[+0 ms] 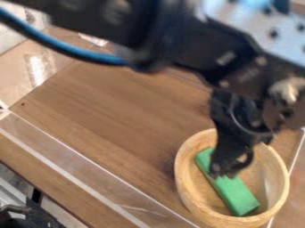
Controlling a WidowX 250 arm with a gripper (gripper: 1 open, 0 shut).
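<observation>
A round light wooden bowl (269,209) sits at the lower right of the camera view. Inside it a green block (234,194) lies at a slant. My black gripper (234,158) hangs over the back of the bowl, just above the upper end of the block, and partly hides it. The gripper is blurred; it appears open, and I cannot see anything held in it.
A brown wooden board (107,116) with clear, empty space fills the left and middle. Clear edging runs along its near side. A blue cable (60,46) runs along my arm at the top left.
</observation>
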